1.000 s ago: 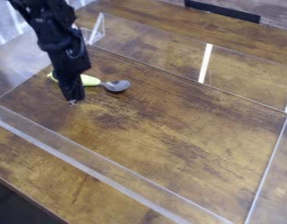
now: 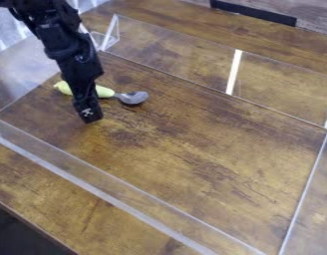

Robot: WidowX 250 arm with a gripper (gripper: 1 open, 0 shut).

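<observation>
My black gripper (image 2: pixel 87 108) hangs low over the wooden board at the left of the camera view, its fingertips down near the wood just in front of a pale yellow-green object (image 2: pixel 108 92) lying behind it. A grey spoon-like metal piece (image 2: pixel 133 98) lies to the right of that, apparently adjoining it. The gripper partly hides the yellow-green object, and I cannot tell how far the fingers are apart or whether anything is between them.
Clear plastic walls (image 2: pixel 233 72) border the work area on several sides. The middle and right of the wooden surface (image 2: pixel 206 159) are bare. A dark strip lies at the back right.
My gripper has shifted slightly right and down toward the board. The yellow-green object and the grey piece look unmoved.
</observation>
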